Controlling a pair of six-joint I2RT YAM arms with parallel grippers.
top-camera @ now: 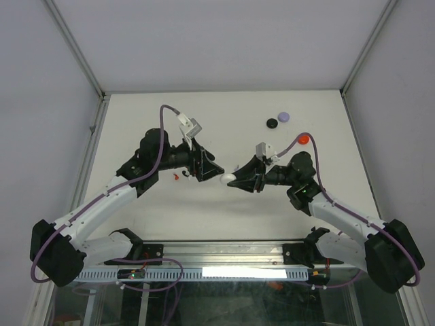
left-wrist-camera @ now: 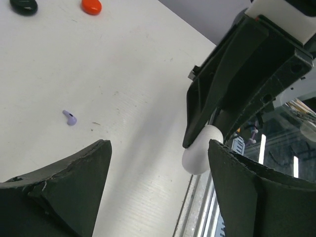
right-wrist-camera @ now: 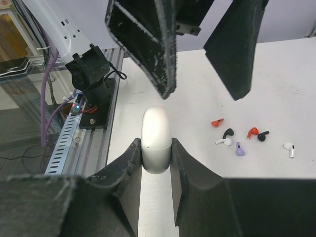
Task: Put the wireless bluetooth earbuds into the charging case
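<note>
A white capsule-shaped charging case (right-wrist-camera: 156,140) is pinched upright between the fingers of my right gripper. From above, this closed-looking case (top-camera: 228,179) sits at the tip of the right arm, just beside my left gripper (top-camera: 215,167). The left gripper stands open with nothing between its fingers; in the left wrist view its right finger (left-wrist-camera: 256,192) partly covers the case (left-wrist-camera: 200,155). White earbuds (right-wrist-camera: 224,141) lie on the table beyond.
Red, black and purple earbuds lie scattered nearby, among them a purple earbud (right-wrist-camera: 240,149). Black (top-camera: 272,123), purple (top-camera: 283,117) and orange-red cases (top-camera: 303,139) rest at the back right. The front middle of the table is clear.
</note>
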